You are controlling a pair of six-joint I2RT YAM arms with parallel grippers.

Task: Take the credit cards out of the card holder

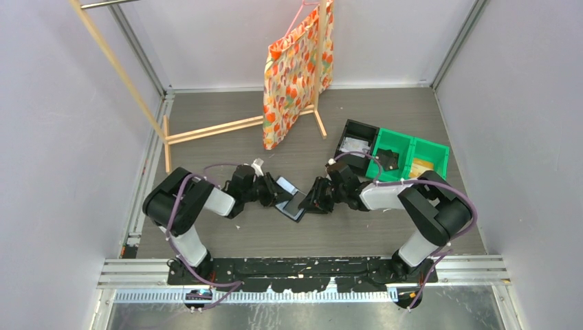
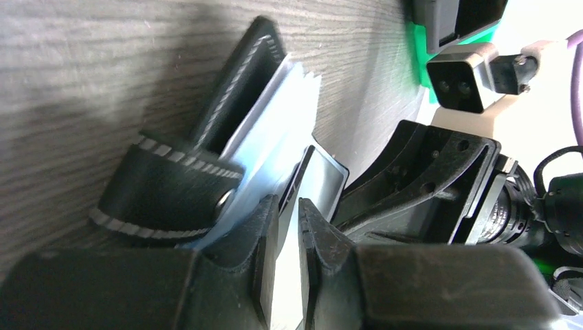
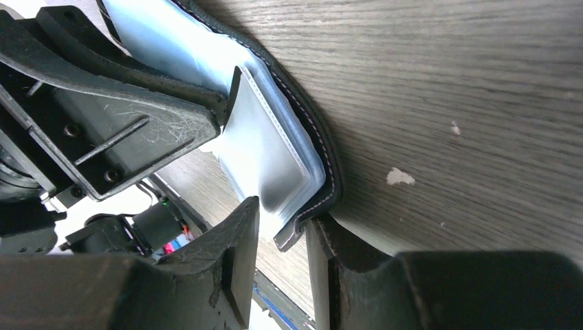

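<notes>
The card holder (image 1: 295, 210) lies open on the table between both grippers, its light-blue translucent sleeves (image 2: 282, 117) and dark stitched cover (image 3: 328, 165) showing. My left gripper is at one end, its fingertips close together over the sleeves and a pale card edge; whether anything is pinched is unclear. My right gripper is at the other end, its fingertips at the cover's stitched edge and sleeve corner, part open. A pale rectangular card (image 3: 261, 144) shows on the sleeves in the right wrist view.
A black bin (image 1: 350, 127) and green bins (image 1: 432, 148) stand behind the right arm. A wooden stand (image 1: 213, 130) with floral fabric (image 1: 292, 82) occupies the back. The table in front of the holder is clear.
</notes>
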